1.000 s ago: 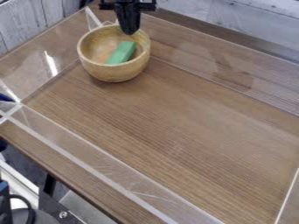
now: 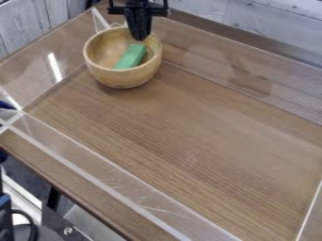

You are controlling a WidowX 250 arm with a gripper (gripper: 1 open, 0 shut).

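A round tan bowl [image 2: 111,74] sits at the upper left of the wooden table, with a green block [image 2: 130,57] lying inside it. My black gripper [image 2: 141,34] reaches in from the top edge to just above the back rim of the bowl, over the green block. It appears shut, and nothing shows clearly between its fingers.
The wooden table [image 2: 189,151] is clear across the middle, right and front. Strips of clear tape run along its left and front part. Dark items and cables lie off the table at the lower left.
My gripper has come slightly lower toward the bowl. The bowl and the green block look unchanged.
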